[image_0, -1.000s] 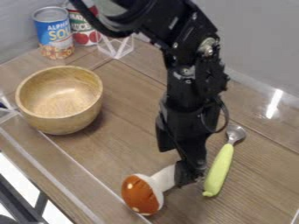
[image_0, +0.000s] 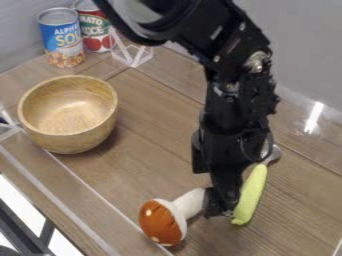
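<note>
My black gripper (image_0: 221, 190) is low over the wooden table, open, its fingertips around the white stem end of a toy mushroom (image_0: 163, 221) with an orange, white-spotted cap, lying on its side. Just right of the gripper lies a utensil with a pale green handle (image_0: 249, 195), its metal end partly hidden behind the gripper. Whether the fingertips touch the stem is hard to tell.
A wooden bowl (image_0: 67, 115) sits at the left. Two cans, a blue one (image_0: 63, 40) and a red one (image_0: 98, 30), stand at the back left. The middle of the table left of the gripper is bare.
My arm and gripper have shifted slightly to the right, now covering more of the utensil's metal end. The mushroom and bowl look unmoved.
</note>
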